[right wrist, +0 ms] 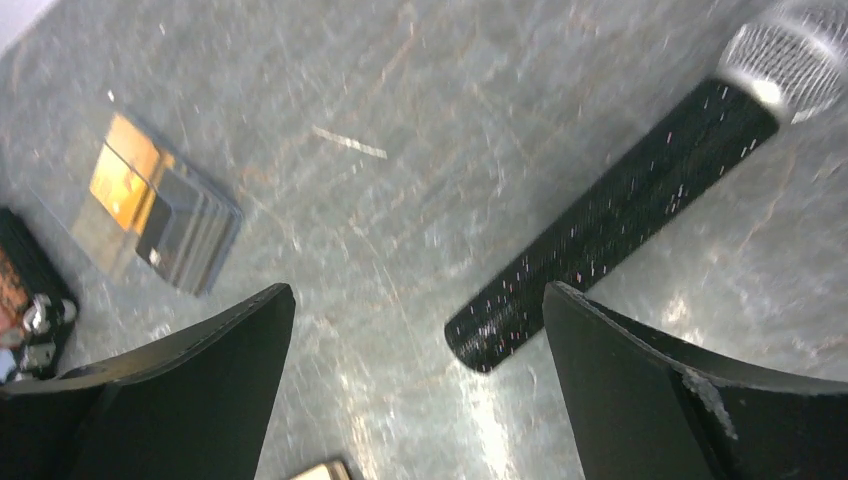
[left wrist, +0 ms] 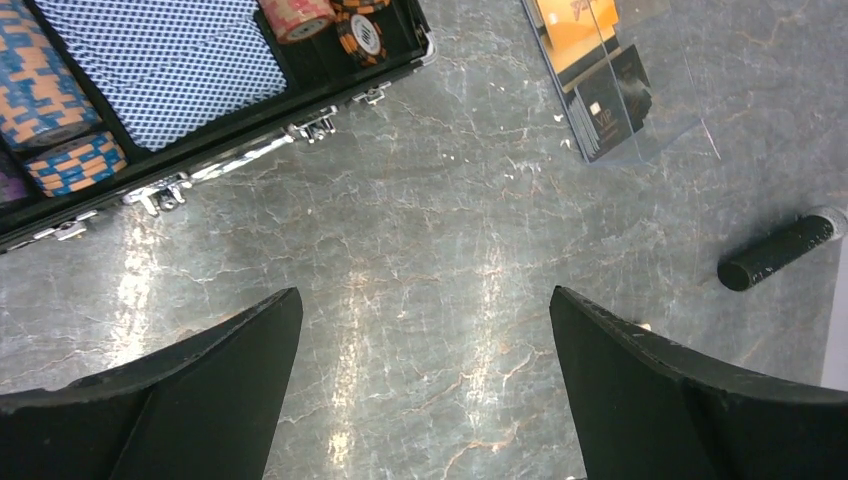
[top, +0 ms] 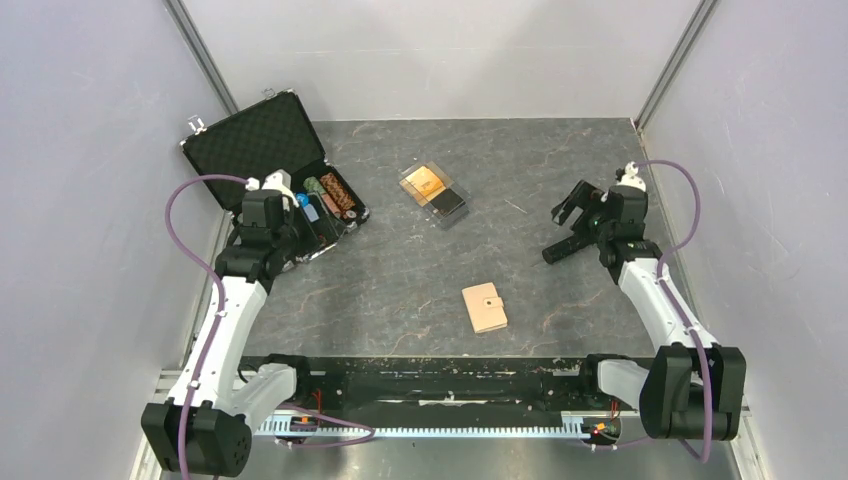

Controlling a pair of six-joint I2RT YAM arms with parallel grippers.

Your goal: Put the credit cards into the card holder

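A beige snap-closed card holder (top: pixel 485 307) lies flat near the table's front edge; in the right wrist view only a corner of it (right wrist: pixel 325 471) shows. Behind it, toward the back middle, a clear plastic case (top: pixel 408 184) holds an orange card (top: pixel 425 182) and a black card (top: pixel 446 201). The same orange card (left wrist: pixel 572 28) and black card (left wrist: pixel 617 90) appear at the top of the left wrist view. My left gripper is open by the briefcase, with bare table between its fingers. Over on the right, my right gripper stands open and empty above the microphone area.
An open black briefcase (top: pixel 258 140) with poker chips fills the back left, close to my left arm. A black microphone (right wrist: pixel 610 220) lies under my right gripper. The middle of the table is mostly clear.
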